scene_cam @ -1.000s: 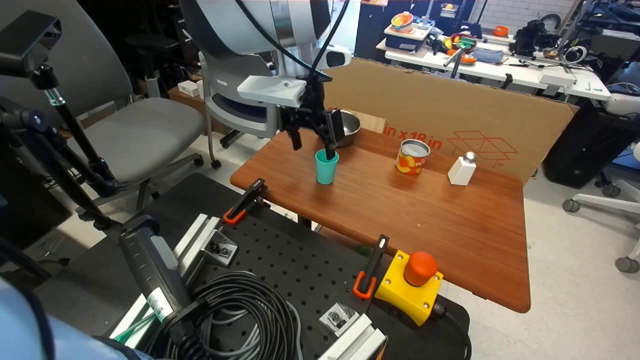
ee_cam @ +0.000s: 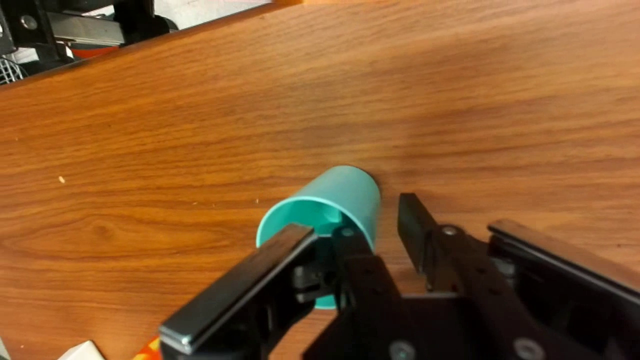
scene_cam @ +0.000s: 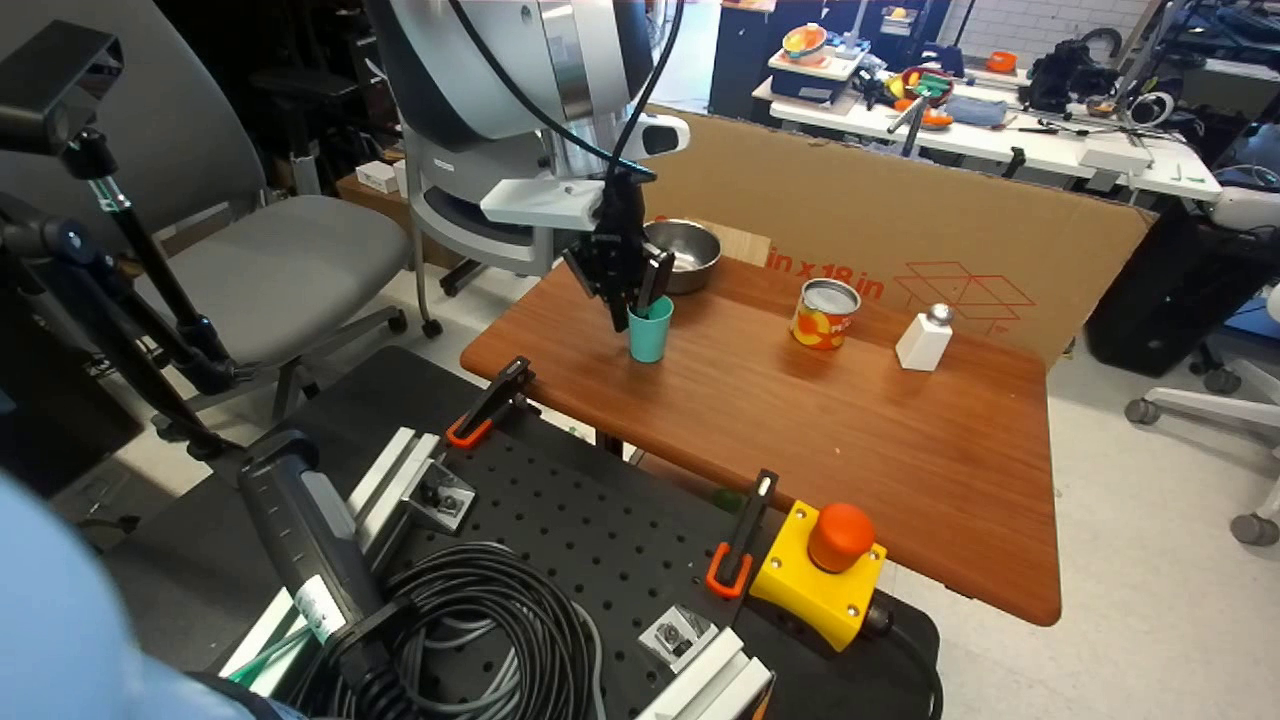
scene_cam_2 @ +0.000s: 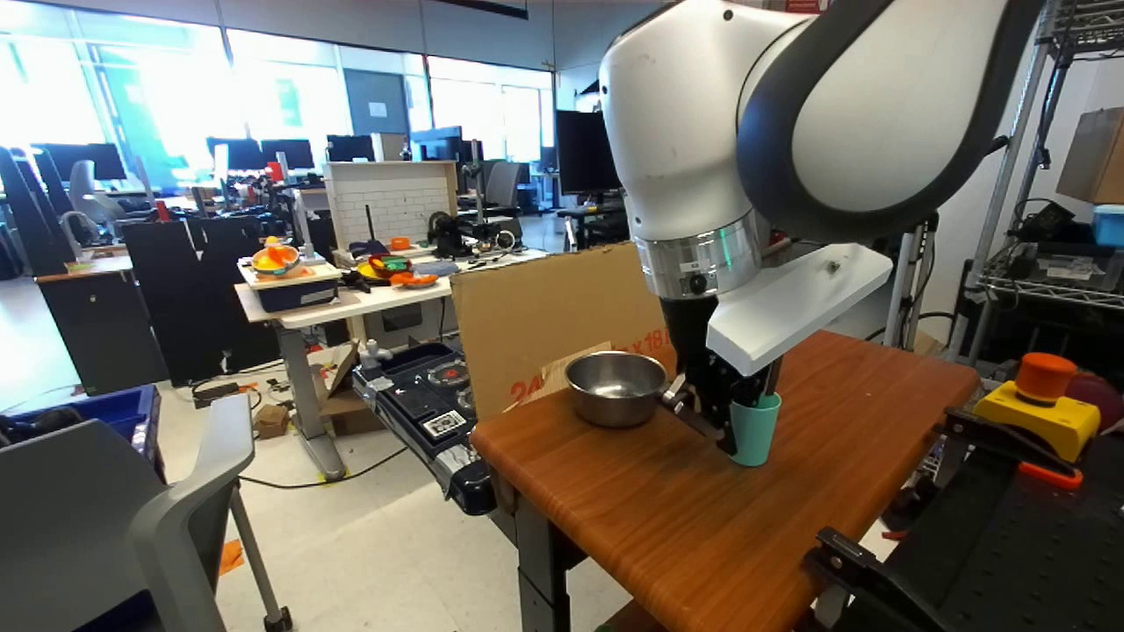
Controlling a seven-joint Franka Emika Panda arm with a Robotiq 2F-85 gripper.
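Observation:
A teal cup (scene_cam: 649, 336) stands upright near the left end of the wooden table. In the wrist view the cup (ee_cam: 351, 191) has one dark finger (ee_cam: 354, 246) reaching in over its rim. The other finger (ee_cam: 414, 225) is outside the cup, with a gap showing between it and the wall. My gripper is thus part open, straddling one side of the cup. In exterior view 2 the gripper hides part of the cup (scene_cam_2: 754, 432).
Behind the cup sits a metal bowl (scene_cam_2: 617, 390), close to the gripper. A can (scene_cam: 825, 314) and a white shaker (scene_cam: 925, 338) stand farther right. Cardboard (scene_cam: 888, 216) walls the back edge. The table's front right is clear.
My gripper has come down to the cup, one finger now inside it. Its fingers are closer together than before. The cup has shifted very slightly.

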